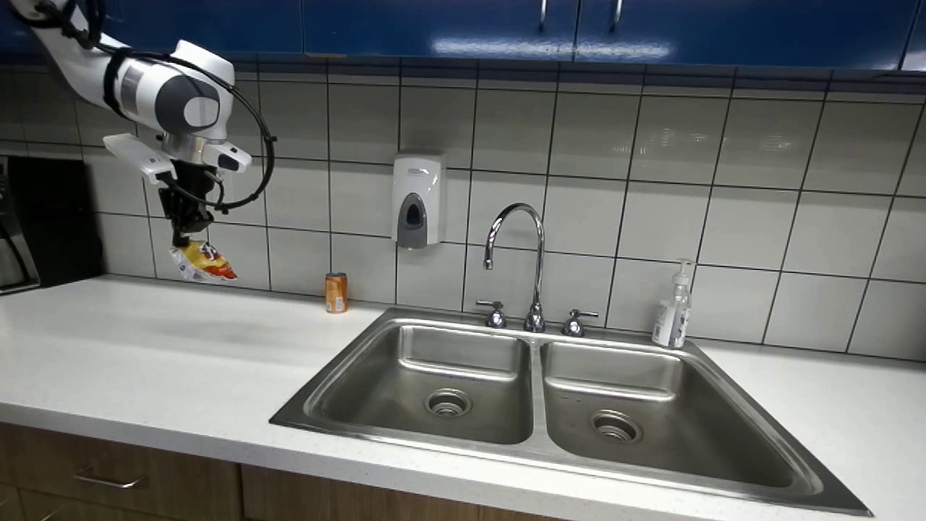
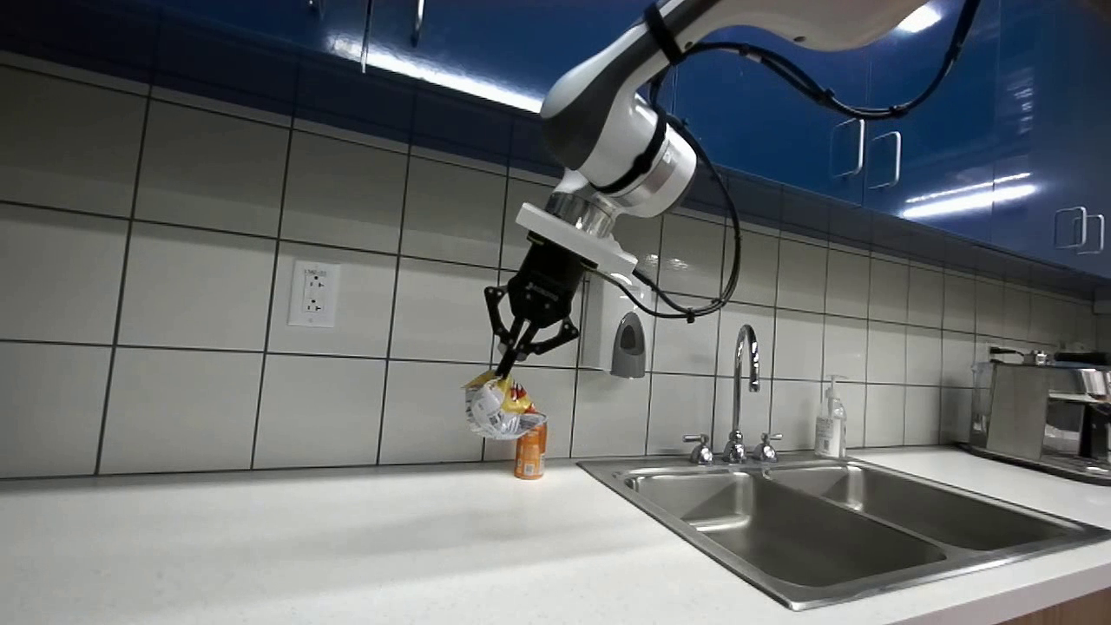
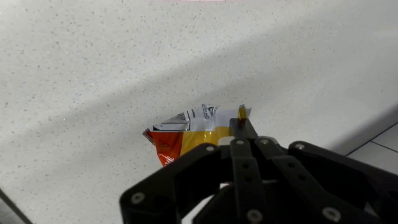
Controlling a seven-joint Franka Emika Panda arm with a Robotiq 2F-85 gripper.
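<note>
A crumpled yellow, red and silver wrapper (image 1: 204, 261) hangs in the air over the left stretch of counter. My gripper (image 1: 181, 242) points down and is shut on the wrapper's upper edge. In the second exterior view the wrapper (image 2: 497, 408) dangles below the gripper (image 2: 506, 370), partly in front of the orange can. Seen from the wrist, the fingertips of my gripper pinch the wrapper (image 3: 199, 136) near one end, and its red end sticks out to the left. Part of the wrapper is hidden behind the gripper.
An orange can (image 1: 336, 294) stands upright by the tiled wall. Right of it lies a double sink (image 1: 537, 391) with a tall faucet (image 1: 535, 260). A pump bottle (image 1: 673, 312) stands behind the sink, and a soap dispenser (image 1: 418, 200) is wall-mounted. The left counter (image 1: 147, 347) is clear but for the can and a black appliance at its left end.
</note>
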